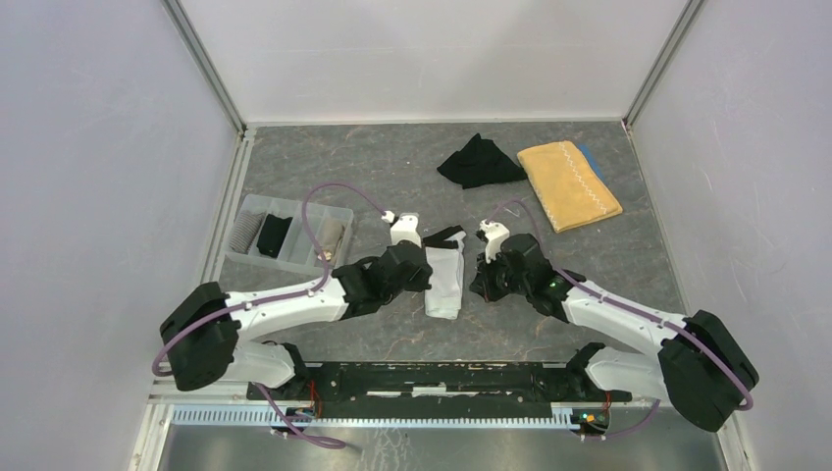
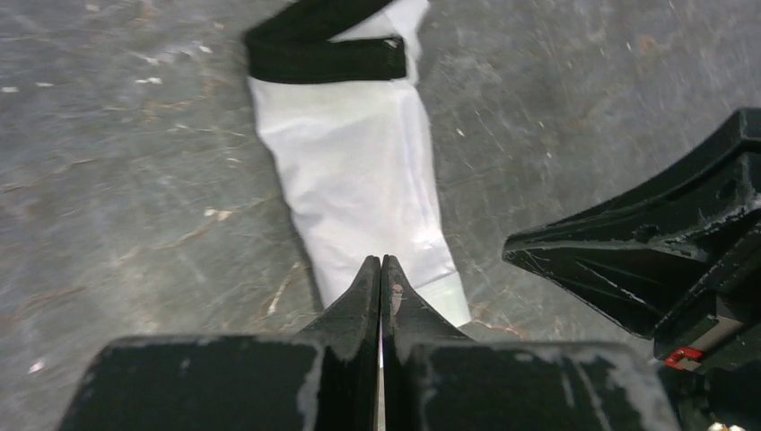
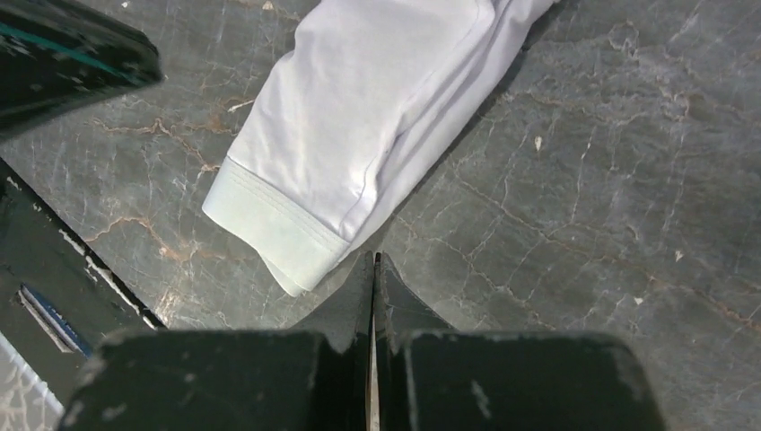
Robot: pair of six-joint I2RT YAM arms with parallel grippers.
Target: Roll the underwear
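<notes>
White underwear with a black waistband (image 1: pixel 443 280) lies folded into a narrow strip on the grey table between the two arms. Its black waistband (image 2: pixel 328 60) is at the far end, folded at an angle with a white corner beyond it. The plain white end (image 3: pixel 274 220) points toward the robot. My left gripper is shut above the near left part of the strip, with nothing visible between its fingers. Just right of the strip, my right gripper is shut too, its tips showing bare table and no cloth between them.
A clear divided box (image 1: pixel 289 234) holding rolled items stands at the left. Black cloth (image 1: pixel 481 163) and a folded yellow cloth (image 1: pixel 569 184) lie at the back right. Bare table (image 1: pixel 383 157) stretches behind the underwear.
</notes>
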